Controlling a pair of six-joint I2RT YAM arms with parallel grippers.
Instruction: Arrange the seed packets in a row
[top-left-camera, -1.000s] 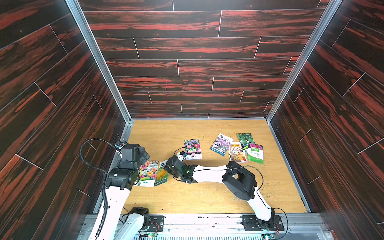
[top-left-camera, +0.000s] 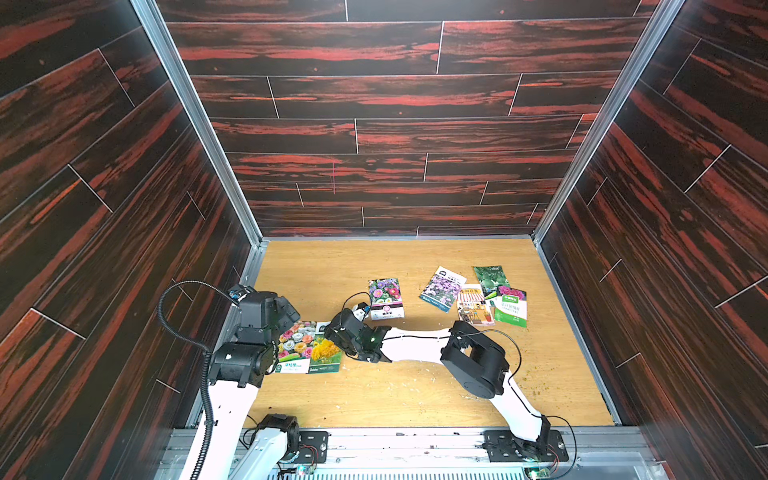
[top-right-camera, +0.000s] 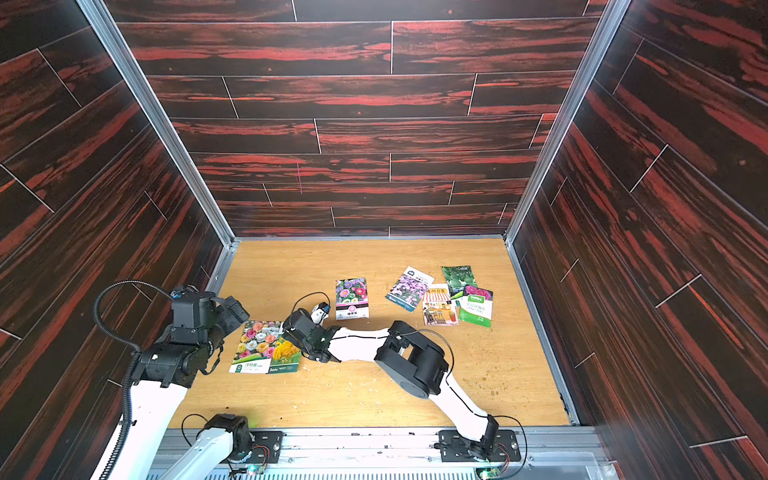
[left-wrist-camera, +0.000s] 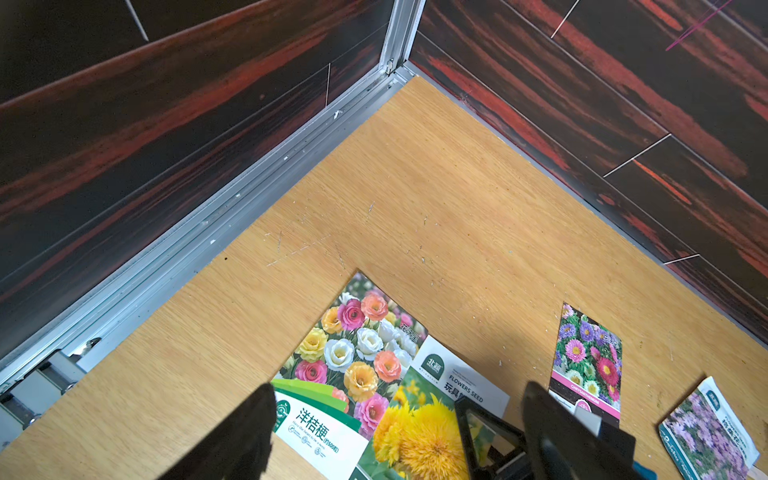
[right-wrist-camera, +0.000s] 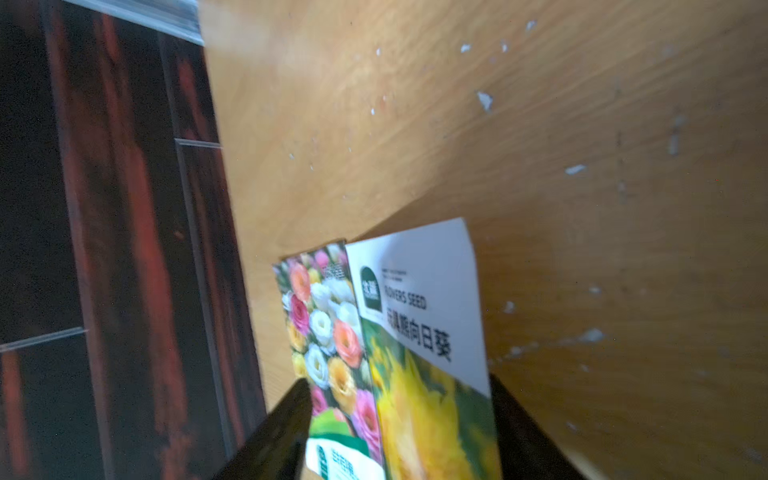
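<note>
A rose-patterned packet (left-wrist-camera: 352, 352) and a yellow sunflower packet (left-wrist-camera: 420, 436) lie side by side at the table's left, their edges touching or overlapping. My right gripper (top-left-camera: 334, 334) is low at the sunflower packet's right end; in its wrist view the blurred fingers stand apart around that packet, and whether they touch it is unclear. My left gripper (top-left-camera: 285, 314) hangs above the rose packet, open and empty.
A pink flower packet (top-left-camera: 386, 298) lies at the middle back. To its right are a purple packet (top-left-camera: 440, 289), an orange-white packet (top-left-camera: 473, 301), a dark green packet (top-left-camera: 490, 276) and a green-white packet (top-left-camera: 511, 308). The front table is clear.
My right gripper has shifted slightly left, and the sunflower packet now shows wider and flatter beside the rose packet. The left arm has barely moved.
</note>
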